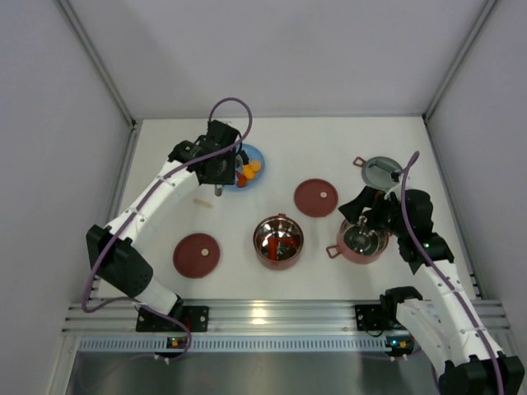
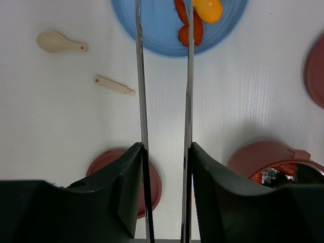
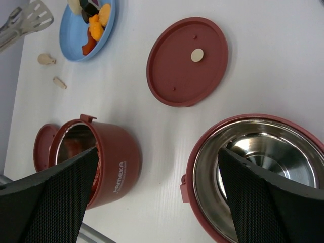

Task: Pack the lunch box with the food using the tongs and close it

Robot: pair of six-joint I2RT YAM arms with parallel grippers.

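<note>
My left gripper is closed around a pair of metal tongs [image 2: 143, 106], whose two long arms run side by side between its fingers. The tongs' slotted end [image 3: 39, 19] shows in the right wrist view. They reach over the blue plate [image 1: 255, 155], which carries orange pieces [image 2: 208, 9] and red-brown pieces [image 2: 191, 30]; the tips are cut off in the left wrist view. In the middle stands a red-brown pot [image 3: 121, 157] with red food inside. My right gripper stands open over the other pot [image 3: 190, 177], which looks empty.
Round red-brown lids lie at centre [image 1: 315, 197] and front left [image 1: 196, 255]. A grey lid [image 1: 381, 173] with a handle is at the back right. A wooden spoon [image 2: 55, 42] and a broken-looking wooden piece [image 2: 114, 85] lie near the plate. The back middle is clear.
</note>
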